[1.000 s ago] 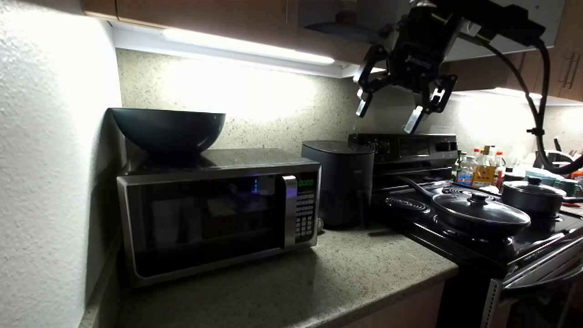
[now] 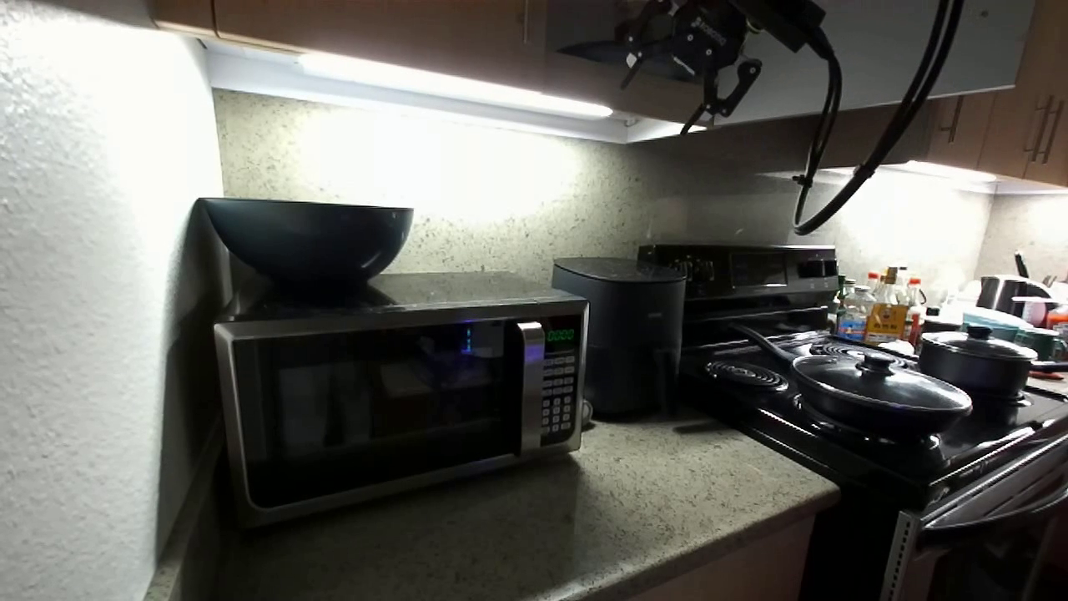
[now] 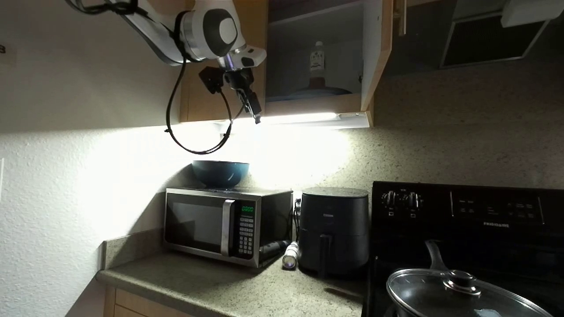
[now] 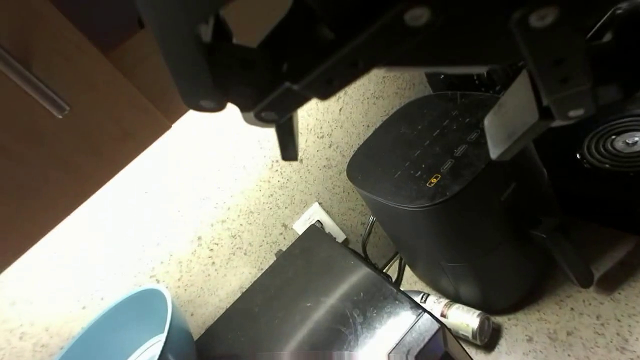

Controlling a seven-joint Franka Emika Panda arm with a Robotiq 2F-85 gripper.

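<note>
My gripper is open, its fingers wide apart and nothing held between them. In the first exterior view the gripper hangs high, level with the upper cabinets. The second exterior view has the gripper in front of the cabinet, above the microwave and its blue bowl. The wrist view looks down on the black air fryer, the microwave top and part of the bowl. No finger touches any of these.
An upper cabinet's door stands open; a bottle is inside. A small bottle lies between microwave and air fryer. A lidded pan and a pot are on the stove. The counter's front is clear.
In the first exterior view my open gripper has moved up and to the left, now partly past the top edge, and it looks smaller. Bowl, microwave, air fryer and pans look unmoved.
</note>
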